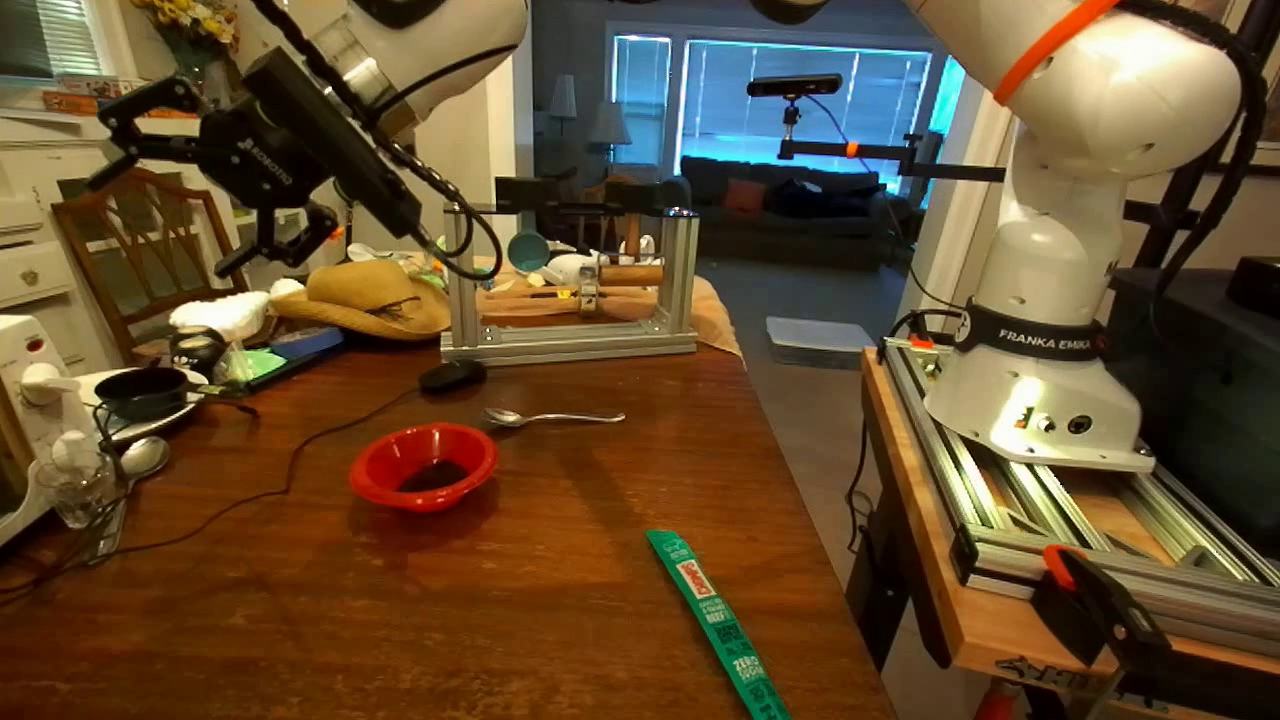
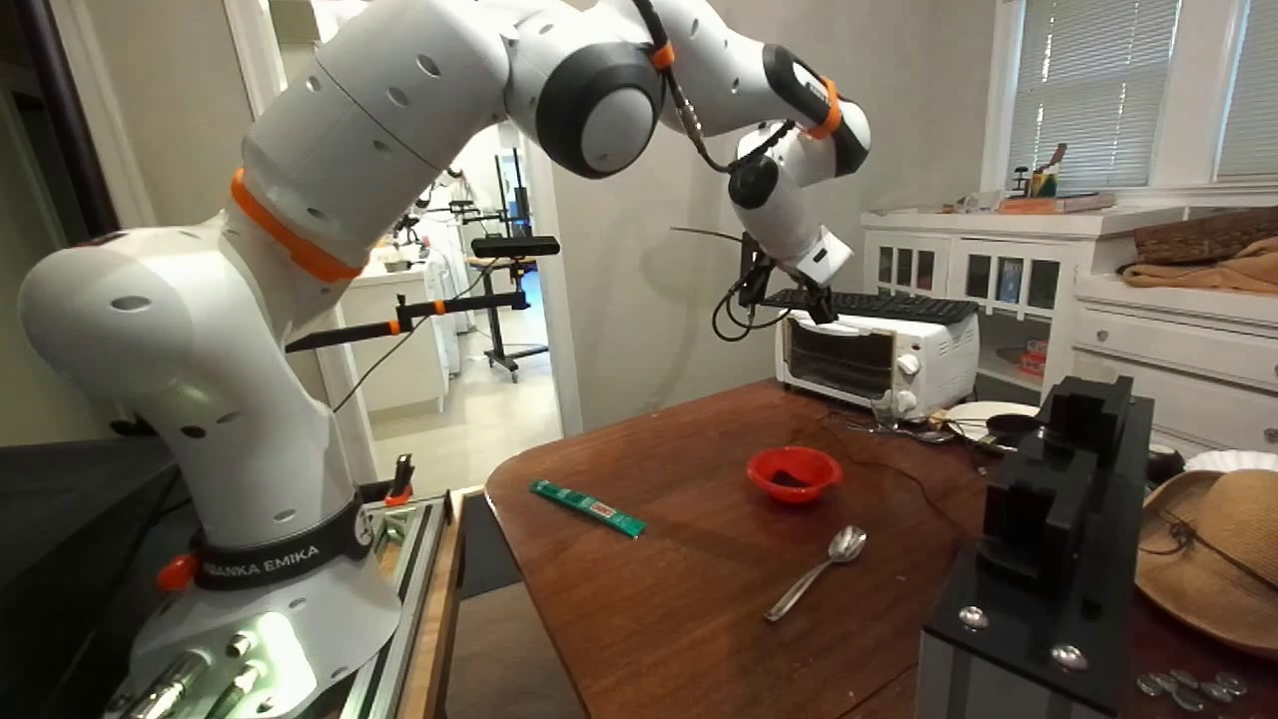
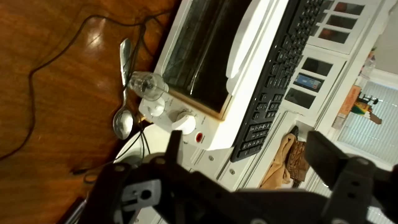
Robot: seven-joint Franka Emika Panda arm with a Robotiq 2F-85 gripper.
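High over the far end of the table, my gripper [image 1: 166,226] stands open with nothing between its fingers. In the wrist view its black fingers [image 3: 173,145] are spread wide apart in front of the toaster oven [image 3: 220,48]. A red bowl [image 1: 422,464] with something dark in its bottom sits on the table, well below the gripper. Close by lies a silver spoon [image 2: 821,573]. Toward the robot-side edge rests a flat green packet [image 1: 717,626]. The gripper touches none of these.
A second spoon [image 3: 123,89], a clear glass [image 3: 146,85] and a loose black cable [image 3: 31,97] lie by the oven. A metal frame [image 1: 570,348] and a straw hat [image 1: 366,298] crowd one side. The table's middle is mostly clear.
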